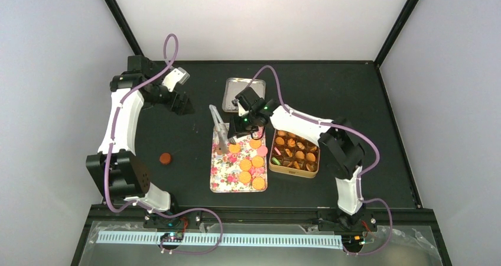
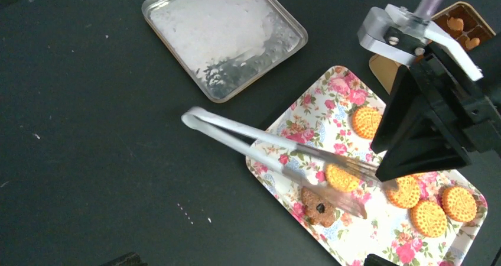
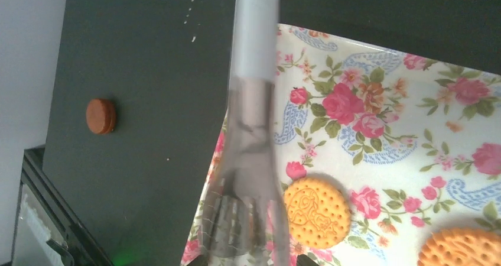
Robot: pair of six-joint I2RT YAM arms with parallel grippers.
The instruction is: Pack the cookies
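The floral tray [image 1: 218, 183] bears several round yellow cookies [image 1: 258, 184], a pink cookie [image 1: 262, 151] and a brown ring cookie [image 2: 319, 208]. To its right stands a divided box [image 1: 293, 170] with cookies in its compartments. Clear-ended tongs [image 2: 236, 130], blurred, reach across the left part of the tray, their tips near the brown ring cookie. My right gripper is part open around these tongs, over the tray's upper part. Left of the tray, my left gripper [image 1: 184, 105] hangs open and empty, its fingertips [image 2: 127, 259] at the bottom of its wrist view.
A bare metal tray [image 2: 218, 35] lies behind the floral one. One round reddish-brown cookie [image 3: 100, 116] rests alone on the dark table to the left. Open table surrounds it, and the far right is clear too.
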